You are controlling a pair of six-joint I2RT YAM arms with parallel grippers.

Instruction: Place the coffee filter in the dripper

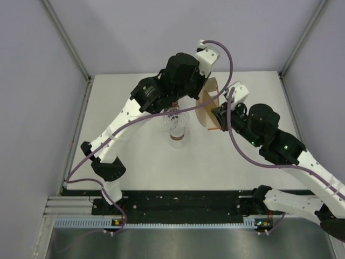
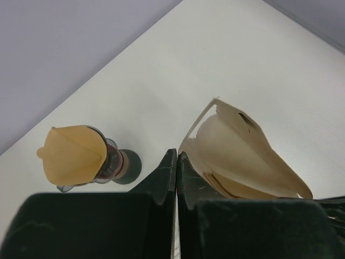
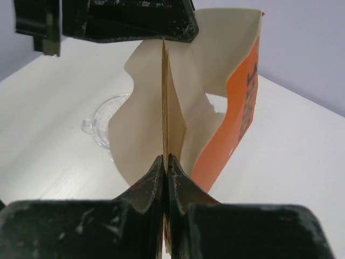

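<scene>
An open paper packet of coffee filters point(image 1: 207, 116) hangs between the two grippers, cream with an orange panel point(image 3: 241, 108), with tan filters inside. My right gripper is shut on the filters' thin vertical layers; my left gripper is shut beside the packet, and whether it pinches any paper is unclear. In the right wrist view a black finger of the other gripper lies over the packet's top. The clear dripper point(image 1: 177, 123) stands on the table in front and left of the packet, partly hidden by the left arm.
The white table point(image 1: 248, 172) is mostly clear. In the left wrist view a tan filter or paper point(image 2: 70, 154) sits atop a second container at the back left, mostly covered by the left arm in the top view.
</scene>
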